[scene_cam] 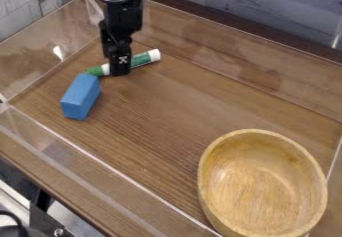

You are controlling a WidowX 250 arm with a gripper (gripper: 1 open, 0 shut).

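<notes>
A black gripper [116, 57] hangs from the top of the view, open, its fingertips down at a green-and-white marker [143, 59] that lies diagonally on the wooden table [201, 101]. Whether the fingers touch the marker cannot be told. A blue block [80, 97] lies just below and left of the marker.
A large pale yellow bowl [262, 181] sits at the lower right. The table's left edge and a dark object at the lower left corner border the space. The middle and upper right of the table are clear.
</notes>
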